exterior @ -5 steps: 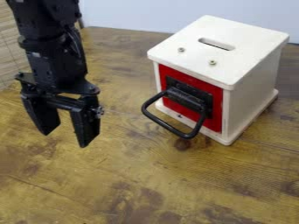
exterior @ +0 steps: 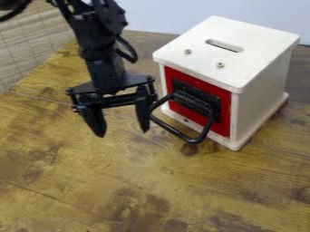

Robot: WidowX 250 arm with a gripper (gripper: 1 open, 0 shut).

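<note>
A white wooden box (exterior: 259, 100) stands on the wooden table, with a red front panel (exterior: 216, 127) carrying a black latch plate and a black looped handle (exterior: 184, 136) that sticks out to the front left. My black gripper (exterior: 120, 117) hangs just left of the box, its fingers apart and pointing down. The right finger is close beside the handle, overlapping it in view; whether they touch I cannot tell. Nothing shows between the fingers.
The bare wooden table (exterior: 85, 181) is clear in front and to the left. A woven mat (exterior: 24, 54) is at the back left, and a white wall rises behind the box.
My gripper has moved right, toward the box's handle, and has turned somewhat. The box and its handle look unchanged.
</note>
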